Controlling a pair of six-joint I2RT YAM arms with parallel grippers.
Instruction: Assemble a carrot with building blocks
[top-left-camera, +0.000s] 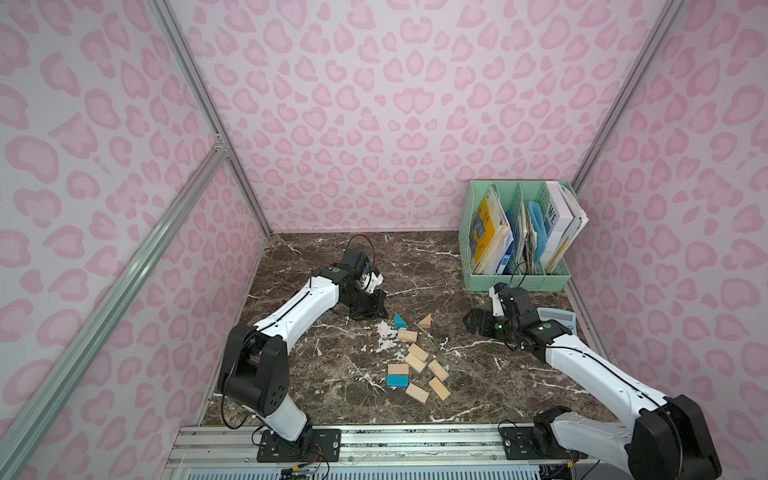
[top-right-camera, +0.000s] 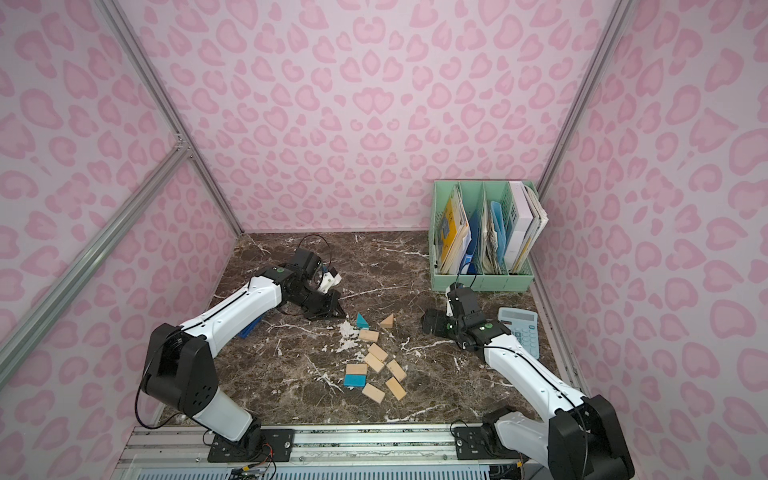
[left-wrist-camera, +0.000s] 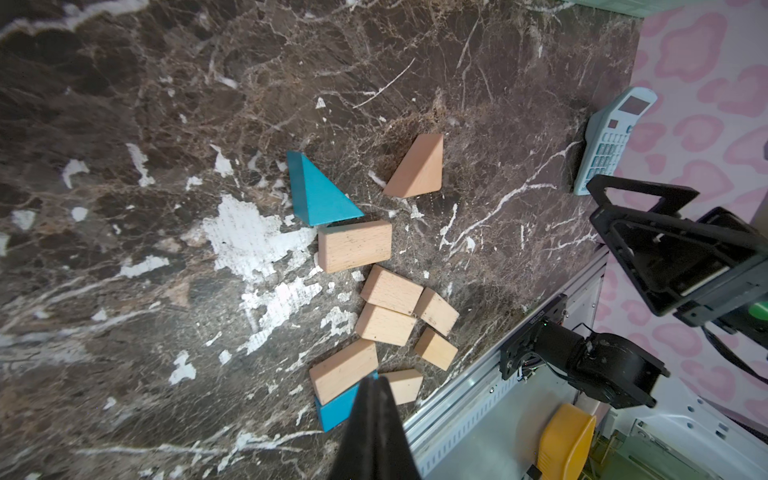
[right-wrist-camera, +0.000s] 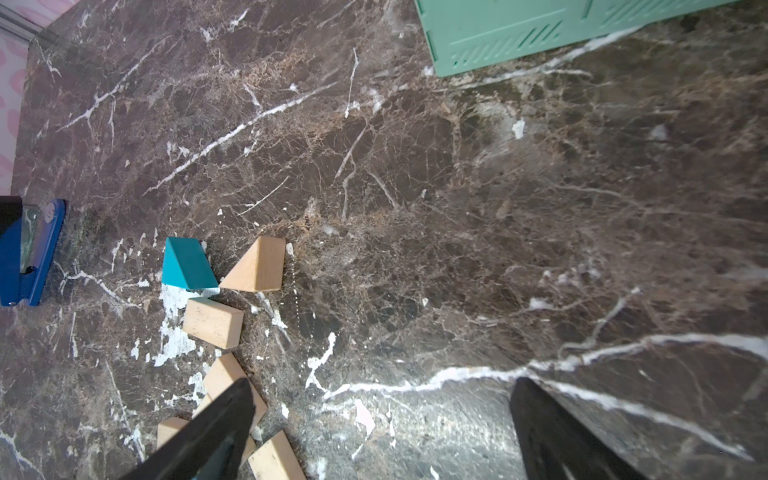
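Wooden and blue blocks lie loose in the middle of the dark marble table. In the left wrist view a blue triangle (left-wrist-camera: 321, 192) sits beside a wooden triangle (left-wrist-camera: 419, 166), with a wooden block (left-wrist-camera: 355, 245) close below the blue one. Several plain wooden blocks trail toward the front edge, among them a wooden block (left-wrist-camera: 344, 370) against a blue block (left-wrist-camera: 337, 406). My left gripper is shut, nothing visible between its fingers, and hovers left of the triangles in the top views. To their right, my right gripper stands open and empty over bare table.
A green file rack (top-left-camera: 516, 282) full of folders stands at the back right. Near the right arm lies a light blue calculator (top-right-camera: 521, 328). A blue stapler-like object (right-wrist-camera: 40, 252) is at the left side. The back middle of the table is clear.
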